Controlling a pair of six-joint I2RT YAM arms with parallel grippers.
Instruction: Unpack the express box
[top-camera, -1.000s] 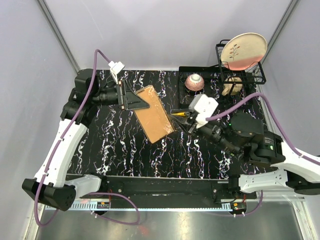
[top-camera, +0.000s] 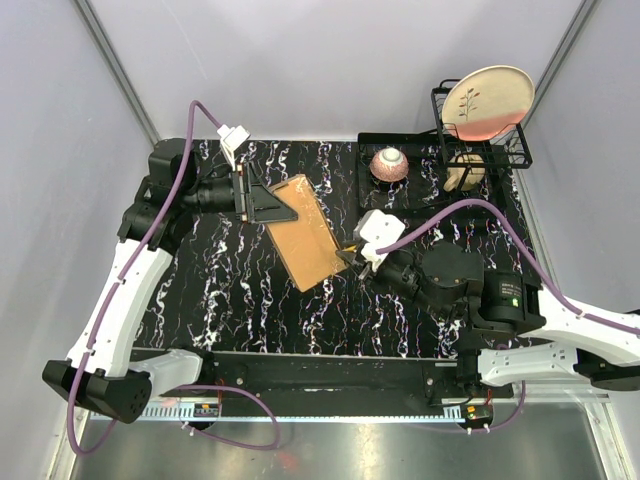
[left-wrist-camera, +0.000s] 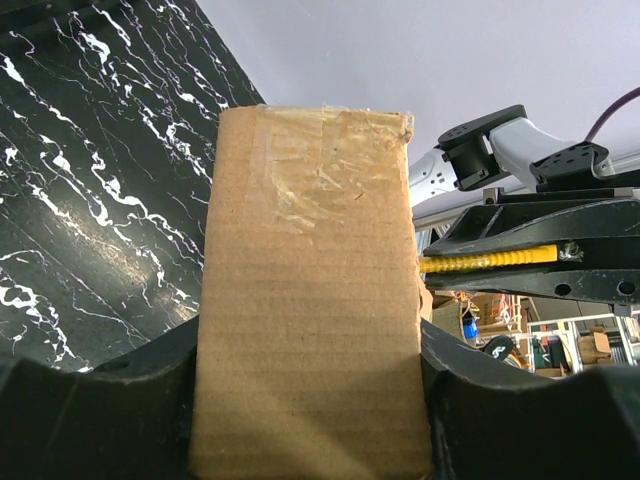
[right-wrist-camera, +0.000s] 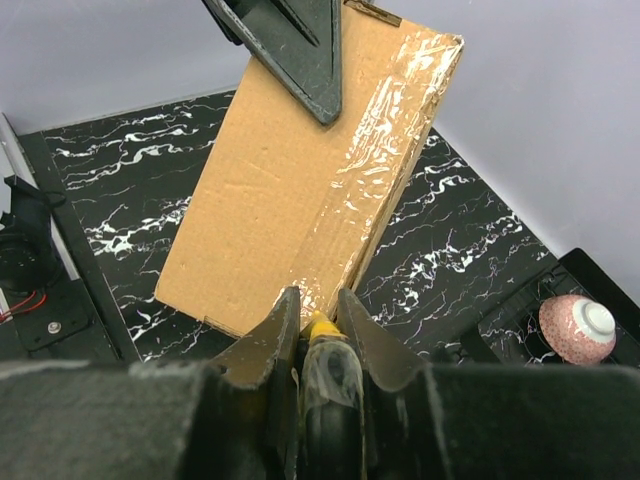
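Held tilted above the marble-patterned table is a cardboard box (top-camera: 305, 240), with clear tape (right-wrist-camera: 375, 155) running along one narrow side and its edge. My left gripper (top-camera: 288, 212) is shut on the box; in the left wrist view, its dark fingers (left-wrist-camera: 140, 405) press on both sides of the cardboard. A tool with a yellow body (left-wrist-camera: 490, 259) is clamped between the fingers of my right gripper, which stands at the box's lower right taped edge. The tool's tip is hidden at the box, so I cannot tell whether it touches the tape.
Behind my right arm, a black tray (top-camera: 365, 205) holds an upturned pink bowl (top-camera: 389, 165). A black rack (top-camera: 518, 150) with a large plate (top-camera: 488, 102) stands at the back right. The marble table (top-camera: 215, 290) is clear at left and front.
Over the last second, my right gripper moved left and slightly toward the front, bringing the yellow tool up against or close to the box edge. My left gripper and the box barely moved.
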